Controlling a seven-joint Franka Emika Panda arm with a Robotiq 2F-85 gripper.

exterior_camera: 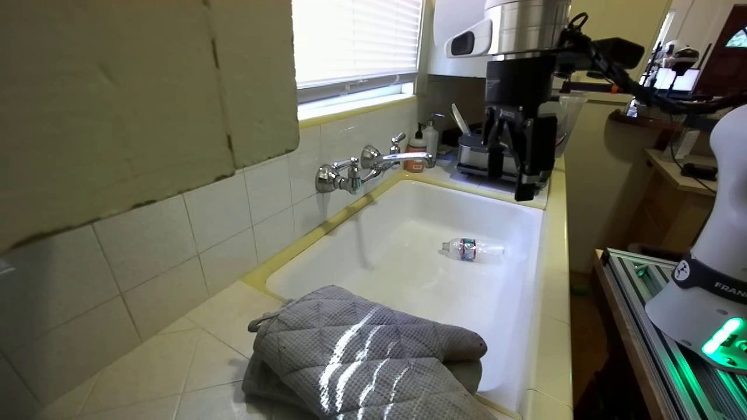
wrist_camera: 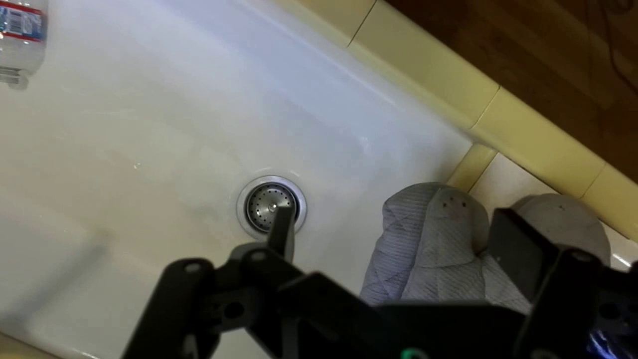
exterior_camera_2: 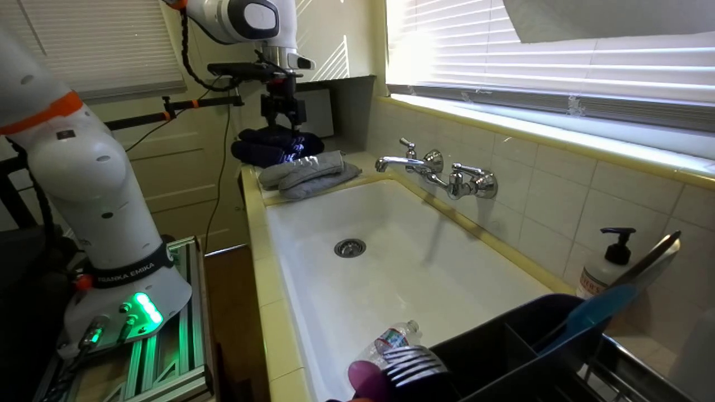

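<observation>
My gripper (exterior_camera: 509, 183) hangs in the air above the sink (exterior_camera: 392, 280), fingers pointing down. It is open: its two fingers stand wide apart in the wrist view, with nothing held between them. A clear plastic bottle (exterior_camera: 473, 249) with a printed label lies on its side on the sink floor, well below the gripper; in the wrist view the bottle (wrist_camera: 21, 37) is cut off at the upper left corner. Grey quilted oven mitts (exterior_camera: 364, 353) rest on the counter at one end of the sink, and the mitts (wrist_camera: 436, 251) partly show behind the fingers in the wrist view.
A metal drain (wrist_camera: 270, 206) sits in the sink floor. The wall faucet (exterior_camera: 378, 164) reaches over the sink's edge. A dish rack (exterior_camera: 476, 154) and soap bottles (exterior_camera: 415, 150) stand at the far end. Utensils, including a fork (exterior_camera_2: 414, 365), poke up near that end.
</observation>
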